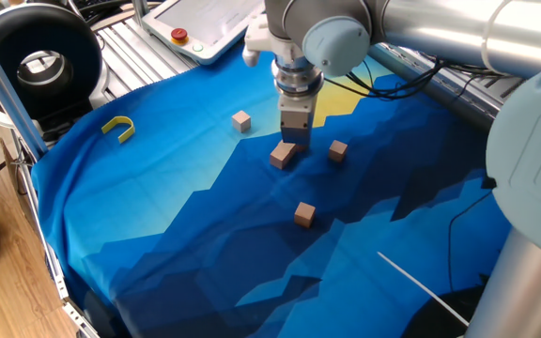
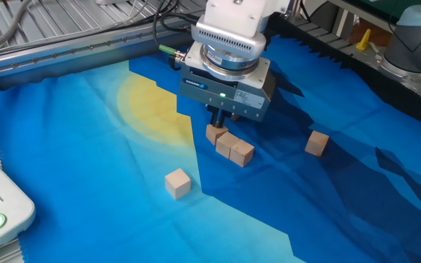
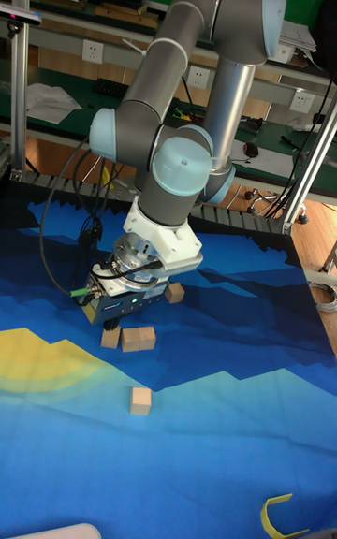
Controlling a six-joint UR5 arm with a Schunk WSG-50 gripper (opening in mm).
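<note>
Two wooden cubes (image 2: 227, 144) stand side by side, touching, on the blue cloth, and a third cube (image 2: 214, 133) is at the end of this row. Right over that end cube is my gripper (image 2: 218, 126), pointing down, its dark fingertips at or just behind the cube's top. Whether they touch it, and how far apart they are, I cannot make out. In exterior view 1 the gripper body hides most of the end cube. Separate from the row lie a pale cube (image 1: 241, 121), a cube (image 1: 338, 150) near the gripper and another cube (image 1: 304, 215) farther off.
A yellow hook-shaped piece (image 1: 118, 128) lies toward one side of the cloth. The control tablet (image 1: 200, 26) with its red button sits at the table's edge. A thin white stick (image 1: 423, 288) is near the arm's base. Much of the cloth is bare.
</note>
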